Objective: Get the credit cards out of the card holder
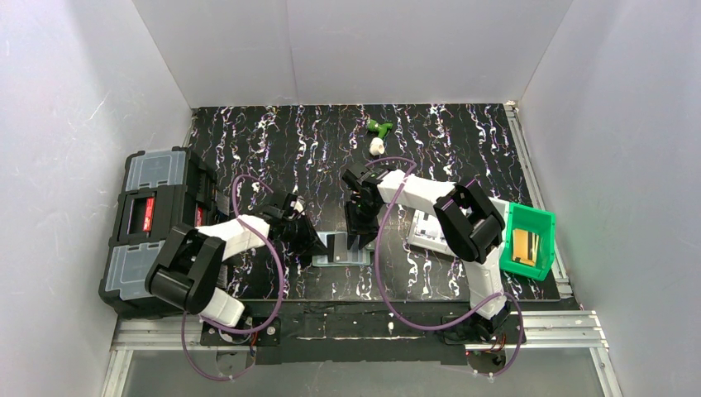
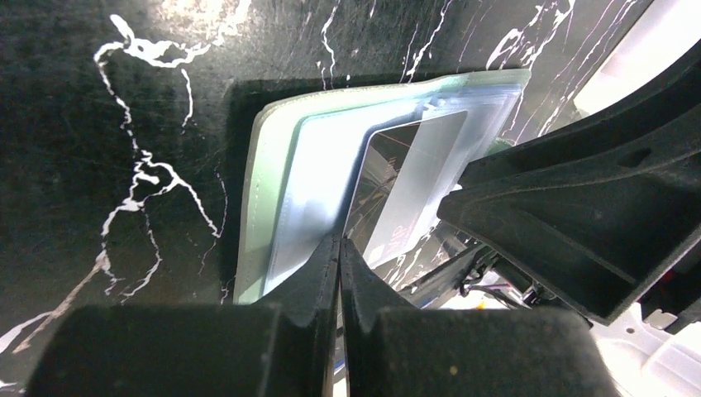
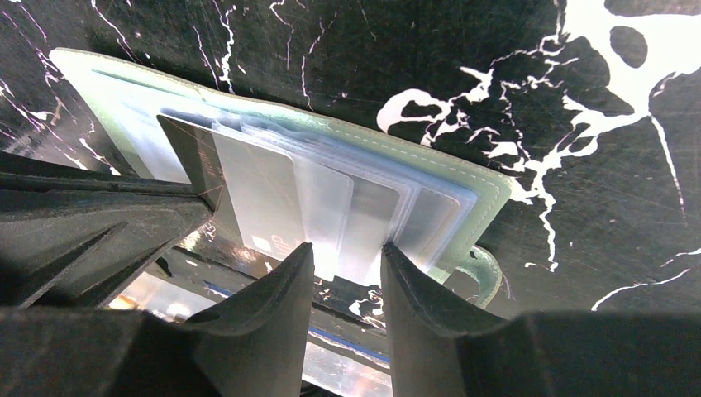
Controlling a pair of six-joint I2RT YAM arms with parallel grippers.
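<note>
The pale green card holder (image 1: 340, 259) lies open on the dark marbled table, its clear sleeves fanned out in the right wrist view. A dark card (image 3: 187, 149) shows at one end, beside a greyish-white card (image 3: 258, 186) and overlapping clear sleeves (image 3: 376, 207). My left gripper is shut, with its tips against the dark card's edge (image 2: 357, 207); whether the edge is pinched between them cannot be made out. Over the sleeves, my right gripper stands open, fingers apart, with card and sleeve surfaces visible beneath the gap.
A green bin (image 1: 547, 223) with brownish items inside stands at the right. Near it is a white slotted tray (image 1: 430, 235), partly under the right arm. A green-and-white object (image 1: 378, 145) lies at the back, and a large toolbox (image 1: 157, 223) fills the left.
</note>
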